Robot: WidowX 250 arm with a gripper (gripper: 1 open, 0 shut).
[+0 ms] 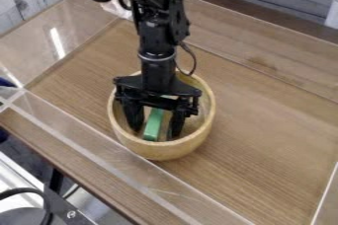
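Note:
My black gripper [156, 111] reaches down from the top centre into a round tan bowl [168, 148] on the wooden table. Its fingers are spread open on either side of a green object [153, 124] lying in the bowl. The bowl's inside is partly hidden behind the gripper body, and whether the fingers touch the green object is unclear.
Bare wooden table [264, 91] extends to the right and behind. A clear strip runs diagonally along the left front edge. Black cables [40, 194] hang at the bottom left beyond the table.

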